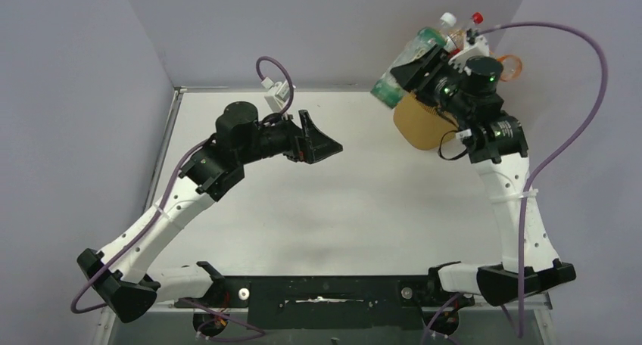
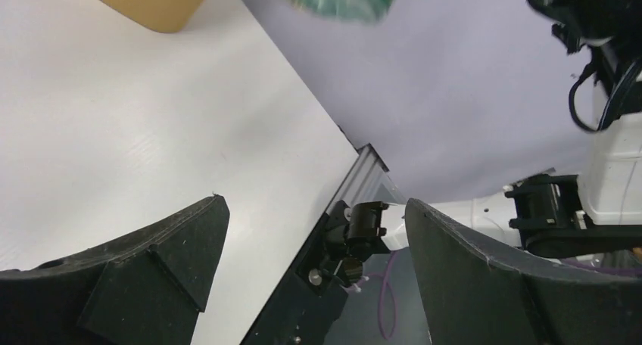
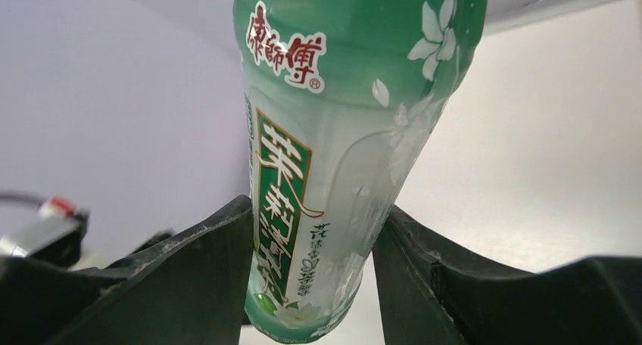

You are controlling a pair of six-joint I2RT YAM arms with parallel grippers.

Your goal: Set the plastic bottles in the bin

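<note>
A green-labelled plastic bottle, tilted, is held in my right gripper, raised at the upper right by the bin; its label fills the middle of the right wrist view. The yellow bin at the back right is largely hidden behind the bottle and arm, with bottles showing above it. My left gripper is over the middle of the table, open and empty, its two fingers wide apart in the left wrist view.
The white table is clear. Grey walls stand at the back and sides, close behind the bin. Purple cables loop above both arms.
</note>
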